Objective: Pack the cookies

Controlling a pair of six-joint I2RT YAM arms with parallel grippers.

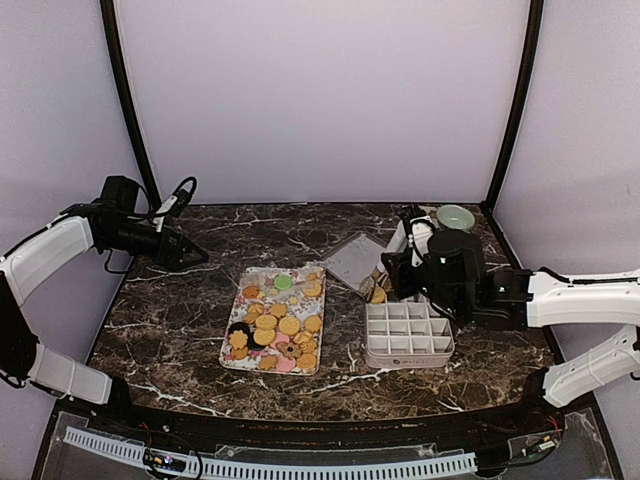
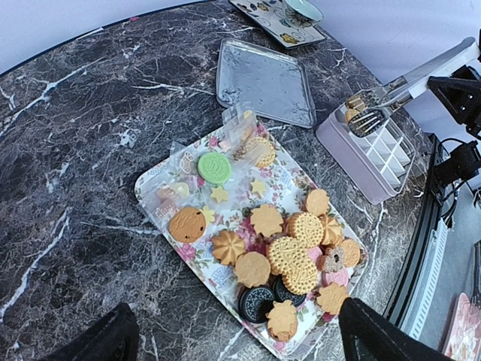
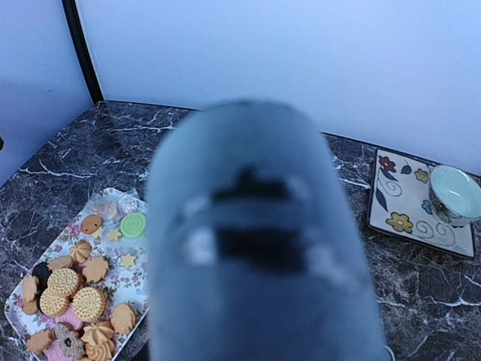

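Assorted cookies cover a floral tray (image 1: 234,350), including a green one (image 2: 214,167). A pink compartment box (image 1: 408,360) stands to its right. Over the box's back end my right gripper (image 1: 400,262) carries long metal tongs (image 2: 409,83), with a tan cookie (image 2: 350,113) at their head; whether it is held or resting is unclear. The right wrist view is largely filled by a blurred close surface, so whether that gripper is open or shut is hard to tell. My left gripper (image 1: 180,250) hangs at the left, open and empty, its fingers low in its wrist view.
A grey metal tray (image 2: 263,79) lies behind the box. A patterned square plate (image 3: 398,203) with a pale bowl (image 3: 455,192) is at the back right. The marble table is clear at the left.
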